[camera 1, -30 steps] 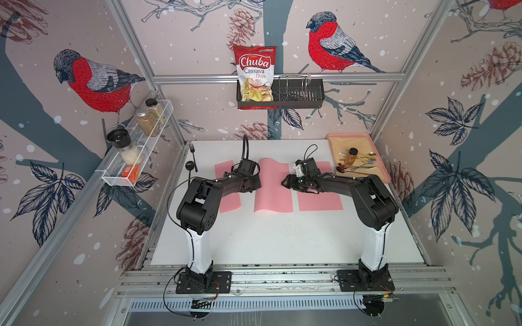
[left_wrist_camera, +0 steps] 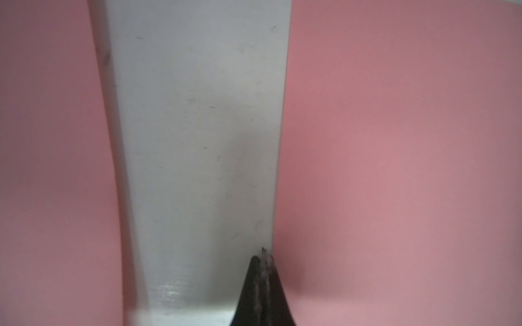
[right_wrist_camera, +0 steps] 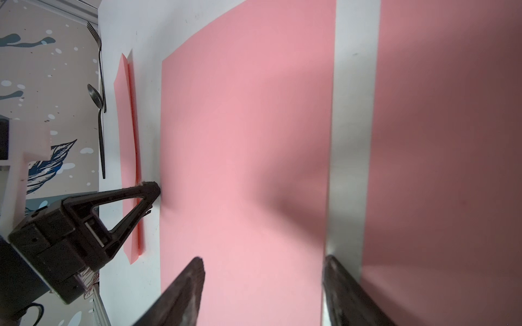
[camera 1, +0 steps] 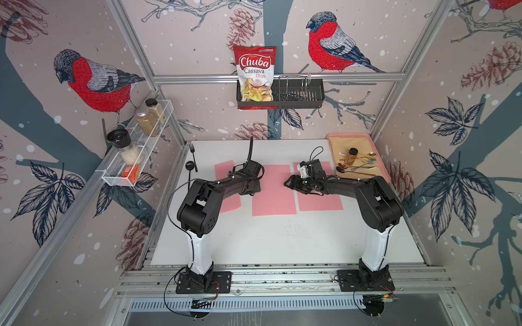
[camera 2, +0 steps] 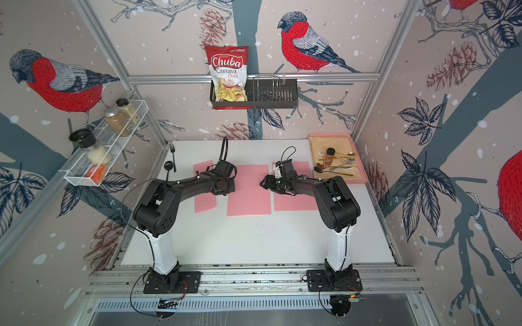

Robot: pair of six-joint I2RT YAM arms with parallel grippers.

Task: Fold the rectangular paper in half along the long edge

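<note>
The middle pink paper (camera 1: 274, 203) lies flat and unfolded on the white table, between two other pink sheets. At its left edge my left gripper is shut, its tips right beside the edge; nothing shows between them. In the right wrist view that left gripper points at the same edge from the left. My right gripper is open over the middle paper, fingers well apart, one (right_wrist_camera: 339, 279) by the paper's right edge. No paper shows between these fingers being gripped.
To the left lies a narrow pink sheet (camera 1: 230, 204), slightly raised along one edge; to the right lies a flat pink sheet (camera 1: 326, 204). A fork (camera 1: 193, 156) and ladle (camera 1: 189, 165) are far left; a tray (camera 1: 385, 169) with a jar stands back right. The table front is clear.
The middle paper was bowed upward and narrower; now it is flat and spread wider. The right gripper has moved slightly right.
</note>
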